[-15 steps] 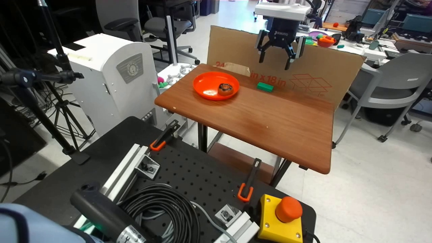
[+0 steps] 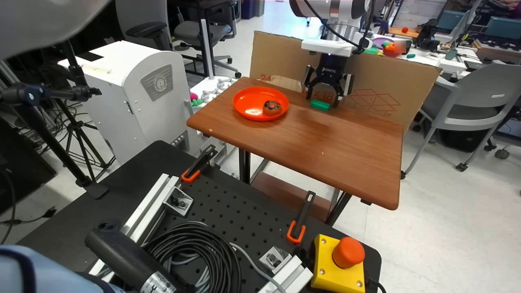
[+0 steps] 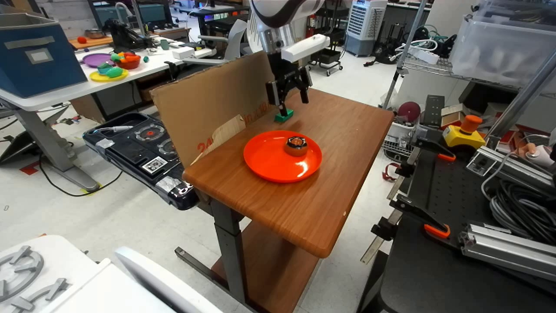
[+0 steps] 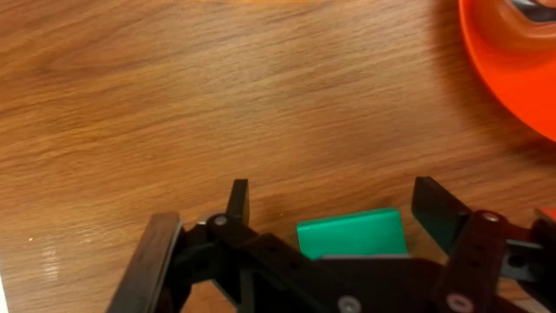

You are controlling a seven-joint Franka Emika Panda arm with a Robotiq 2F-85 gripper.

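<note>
A green block [image 2: 320, 105] lies flat on the wooden table, near the cardboard at its back edge. My gripper [image 2: 322, 99] is lowered over it, open, one finger to each side. Seen from the wrist, the block [image 4: 352, 233] sits in the gap between the spread fingertips, apart from both, its near part hidden behind the gripper body. An orange-red plate [image 3: 266, 156] rests on the table with a small round brownish-orange object [image 3: 296, 148], dark on top, inside its rim.
Upright cardboard [image 3: 219, 94] walls off the table's back edge, close to the gripper. The table [image 2: 342, 151] is bare across its front and right. A black workbench with clamps and a yellow stop-button box [image 2: 338, 263] stands apart from it.
My gripper has come down from above the table, shifting slightly left, and its fingers now flank the green block. Block, plate and round object have stayed in place.
</note>
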